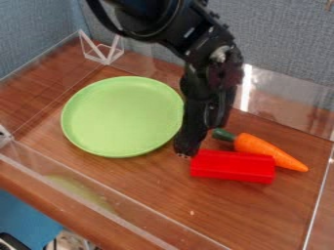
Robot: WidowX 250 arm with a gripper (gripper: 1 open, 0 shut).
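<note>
My black gripper [189, 146] points down just above the table, at the left end of a red block [235, 166] and right of a green plate [120, 114]. Its fingertips are dark and small, with nothing seen held between them. An orange carrot [271, 151] with a green top lies behind the red block, partly beside the gripper.
The wooden table [156, 200] has clear room at the front. Transparent panels edge it at the front, back and right. A clear triangular bracket [102, 51] stands at the back left, and grey padded walls rise behind.
</note>
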